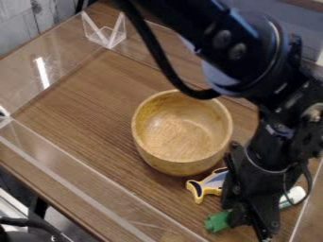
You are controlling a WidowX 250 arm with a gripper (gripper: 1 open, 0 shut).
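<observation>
My black gripper (252, 213) is low at the bottom right, over a green and white cylindrical object (220, 220); its fingers hide much of that object, and whether they touch it I cannot tell. A yellow and blue object (199, 189) lies just left of the gripper. A wooden bowl (171, 128) sits behind them on the table.
The wooden tabletop (89, 113) is clear on the left. A clear plastic piece (105, 30) stands at the back left, and clear panels line the left and front edges.
</observation>
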